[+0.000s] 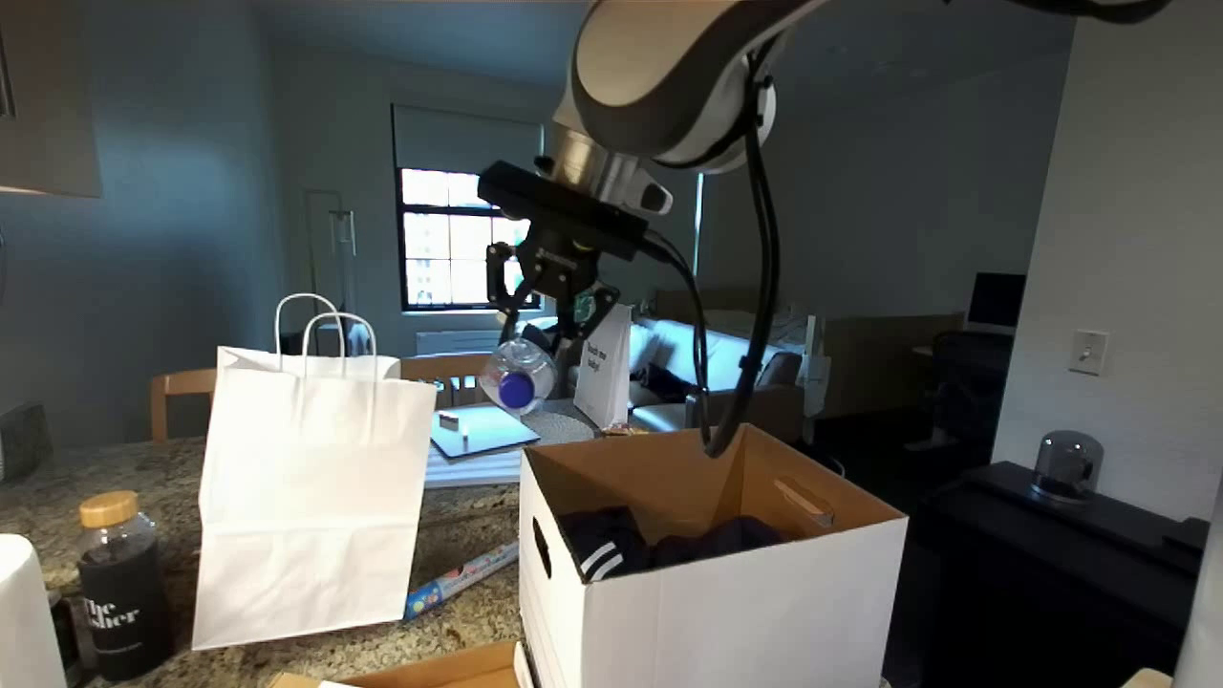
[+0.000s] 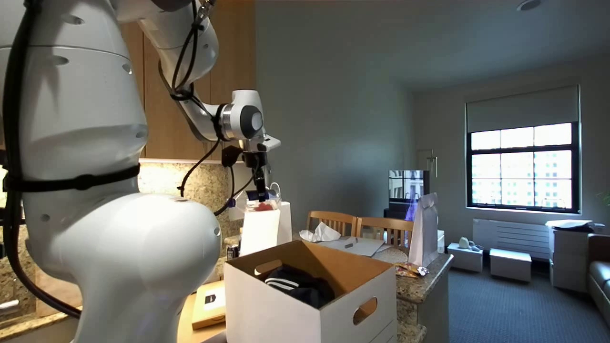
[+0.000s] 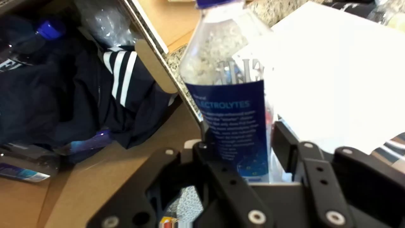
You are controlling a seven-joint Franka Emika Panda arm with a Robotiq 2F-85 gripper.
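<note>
A clear plastic bottle with a blue label (image 3: 235,121) is clamped between the fingers of my gripper, which is shut on it. In exterior view 1 the bottle's purple-blue cap (image 1: 516,390) points toward the camera. There my gripper (image 1: 536,327) hangs in the air above the counter, between the white paper bag (image 1: 310,505) and the open white box (image 1: 734,608). Dark clothing with white stripes (image 3: 119,76) lies inside the box, and the wrist view shows other bottles around it, one with a blue cap (image 3: 51,29).
A tube-like patterned package (image 1: 464,579) lies between bag and box. At the far left stands a dark bottle with a wooden lid (image 1: 120,591). A flat tablet-like item (image 1: 482,430) rests farther back on the counter.
</note>
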